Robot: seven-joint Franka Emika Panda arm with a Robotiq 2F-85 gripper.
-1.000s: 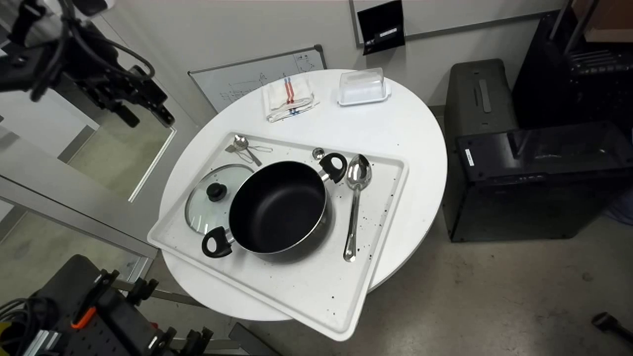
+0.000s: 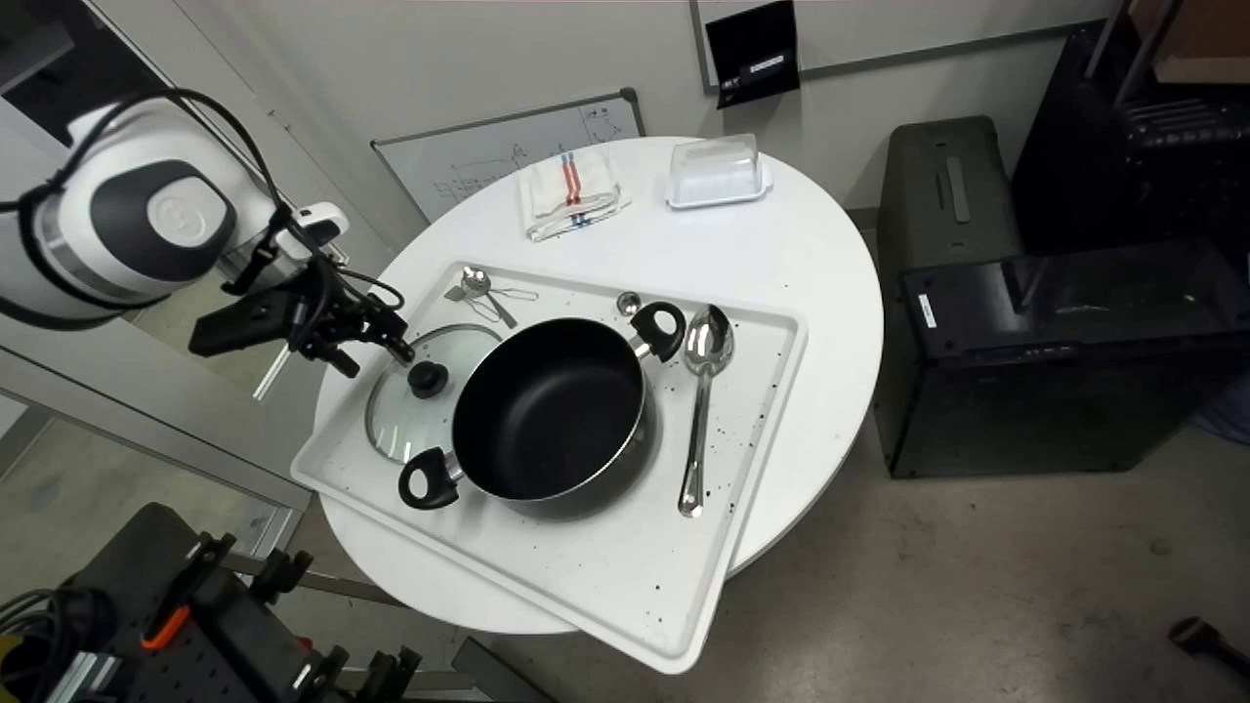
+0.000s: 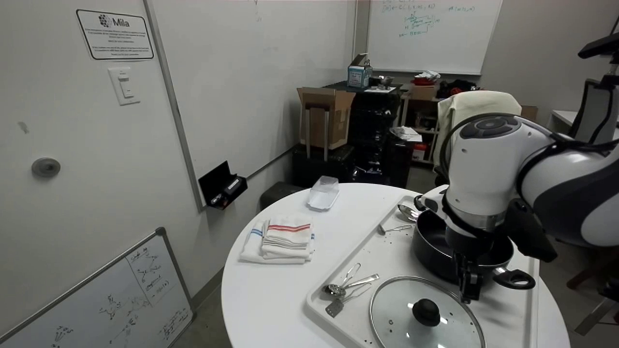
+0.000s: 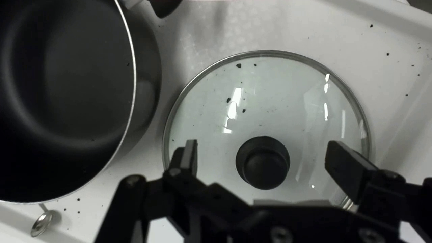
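In the wrist view a round glass lid [image 4: 275, 97] with a black knob [image 4: 263, 162] lies flat on the white tray. My gripper is open above the lid; one finger [image 4: 189, 158] shows on each side of the knob, and nothing is held. From the first exterior view, the gripper [image 2: 377, 351] hangs over the lid [image 2: 393, 404], close to its knob [image 2: 428, 377]. Beside the lid stands an empty black pot [image 2: 551, 410] with two looped handles. In the second exterior view the arm partly hides the pot [image 3: 432, 243].
A large metal spoon [image 2: 700, 410] lies on the tray [image 2: 621, 598] beyond the pot. Small utensils [image 2: 480, 291] rest near its back edge. On the round table [image 2: 809, 281] are folded towels [image 2: 570, 193] and a clear-topped white dish [image 2: 717, 172]. The tray's front corner is mostly bare.
My arm has come down and towards the table, bringing the gripper from the upper left to over the lid. Pot, lid and utensils stay where they were.
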